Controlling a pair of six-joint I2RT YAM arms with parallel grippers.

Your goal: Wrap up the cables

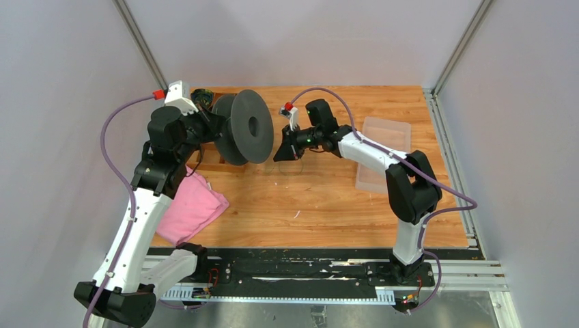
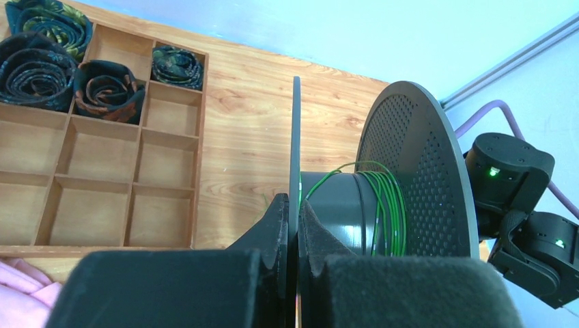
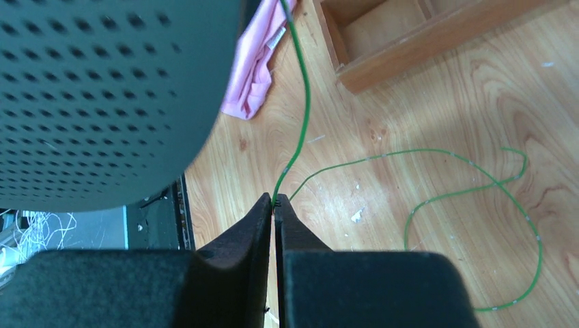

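Note:
A dark grey spool [image 1: 252, 127] with two round flanges hangs above the table on the left, its near flange [image 2: 295, 130] edge-on between the fingers of my left gripper, which is shut on it. Several turns of green cable [image 2: 392, 212] lie round the spool's core [image 2: 339, 210], against the perforated far flange [image 2: 420, 157]. To the right of the spool, my right gripper is shut on the thin green cable [image 3: 304, 102]. From those fingertips the cable rises toward the spool. Its loose end [image 3: 478, 167] curls on the tabletop.
Beneath the spool stands a wooden divided box [image 2: 99, 147] with several rolled dark cloths [image 2: 109, 91]. A pink cloth [image 1: 193, 208] lies at the left, and a clear tray [image 1: 384, 154] sits partly under the right arm. The table's middle front is mostly clear.

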